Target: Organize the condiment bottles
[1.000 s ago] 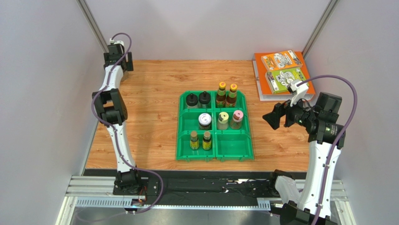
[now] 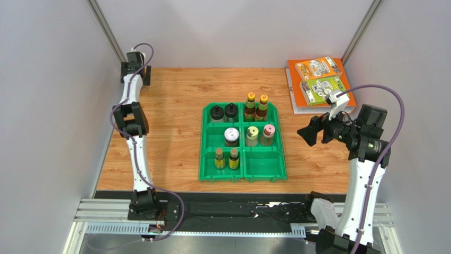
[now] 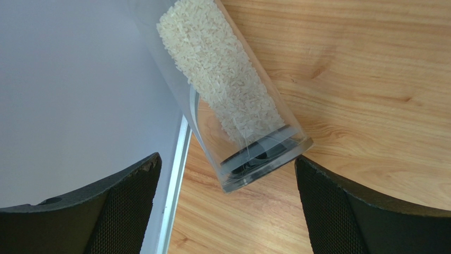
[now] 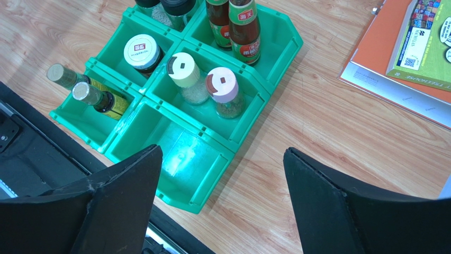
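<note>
A clear cylinder of rice (image 3: 222, 79) appears in the left wrist view, at the back-left wall, its end between the fingertips of my open left gripper; contact cannot be told. In the top view my left arm mostly hides it. The green organizer (image 2: 263, 165) holds black-lidded jars (image 2: 231, 112), sauce bottles (image 2: 250, 111), a white-lidded jar (image 2: 231, 136), two shakers (image 2: 251, 136) and small yellow-label bottles (image 2: 219, 161), in separate compartments; its front-right compartment is empty. My right gripper hangs open and empty right of the organizer.
Books (image 2: 323, 90) on an orange folder lie at the back right. The table (image 2: 174, 132) is clear between my left arm and the organizer, and behind the organizer. Walls bound the sides and back.
My left gripper and arm have shifted slightly to the right and toward the front in the top view. The right arm and the organizer's contents look unchanged.
</note>
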